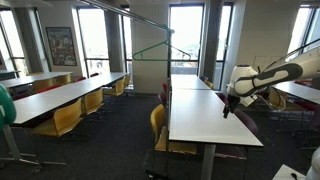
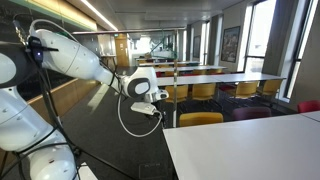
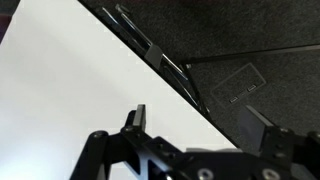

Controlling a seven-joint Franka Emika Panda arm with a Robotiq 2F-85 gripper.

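Observation:
My gripper stands open in the wrist view, and nothing shows between its fingers. Below it lie the edge of a white table (image 3: 80,85) and the dark floor beyond. Exterior view 1 has the gripper (image 1: 229,108) by the right edge of the long white table (image 1: 208,122); whether it touches the table cannot be told. A green hanger (image 1: 167,46) hangs in the foreground of that view, well left of the arm. In exterior view 2 the arm's white wrist (image 2: 140,85) hangs beyond the corner of the near white table (image 2: 245,150).
Yellow chairs (image 1: 67,121) stand along the tables at the left. Another yellow chair (image 2: 200,118) is tucked behind the near table in exterior view 2. The near tabletop is bare. A dark metal frame (image 3: 165,65) runs beneath the table edge in the wrist view.

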